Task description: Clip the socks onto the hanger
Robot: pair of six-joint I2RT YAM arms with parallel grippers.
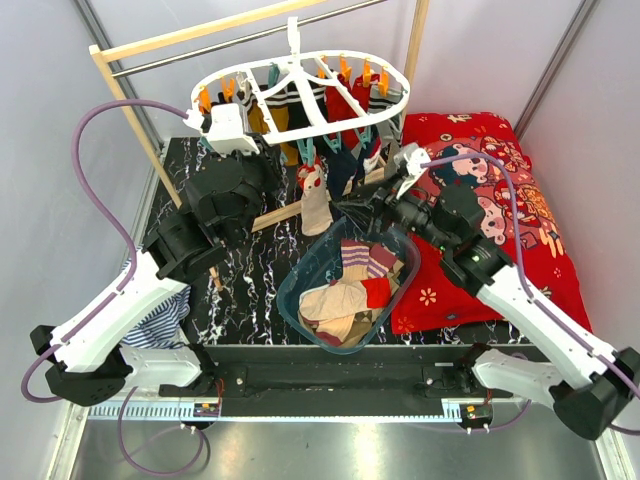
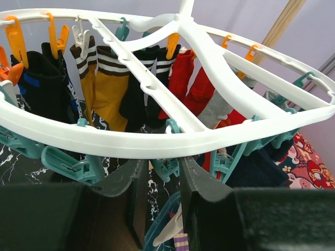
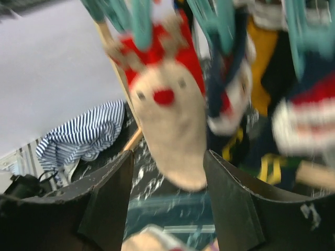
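Note:
The white oval hanger (image 1: 398,104) carries several socks on orange, white and teal clips. A beige and red reindeer-face sock (image 3: 172,125) hangs from a teal clip (image 3: 142,26) on its front rim; in the top view the same sock (image 1: 315,208) dangles above the basket's far edge. My left gripper is at the front rim, its fingers apart, with a teal clip (image 2: 166,168) showing in the gap; whether they touch it is unclear. My right gripper (image 1: 352,204) stands open with nothing between its fingers, just right of the reindeer sock.
A blue-grey basket (image 1: 288,296) below holds several loose socks (image 1: 340,302). Red patterned cushions (image 1: 470,250) fill the right side. Striped cloth (image 1: 158,318) lies at the left. Wooden frame bars (image 1: 145,150) surround the hanger.

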